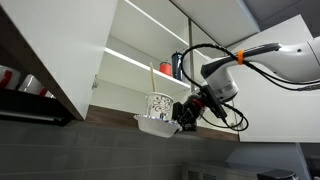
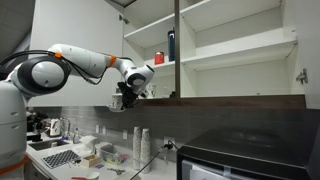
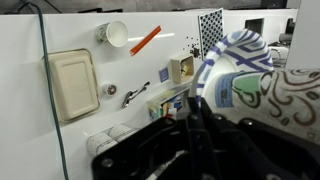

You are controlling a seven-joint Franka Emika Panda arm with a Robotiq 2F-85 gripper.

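Observation:
My gripper [image 1: 188, 112] is shut on the rim of a white bowl [image 1: 157, 126], raised near the open cabinet. A patterned cup [image 1: 160, 105] sits in the bowl, a thin tan stick [image 1: 152, 78] rising above it. From the wrist, the bowl's blue-striped edge [image 3: 207, 72] reaches the dark fingers [image 3: 194, 118], and the patterned cup [image 3: 285, 100] fills the right side. The exact contact between fingers and rim is dark. In the other exterior view the gripper [image 2: 127, 98] is beside the cabinet's left part, with the held dishes partly hidden.
A dark bottle stands on an upper shelf, beside a red container. The cabinet's bottom edge [image 2: 230, 101] runs close by. Below are stacked cups [image 2: 145, 147], a microwave [image 2: 235, 155], a tan tray [image 3: 72, 85] and a white cup [image 3: 115, 34]. Shelf space at right is empty.

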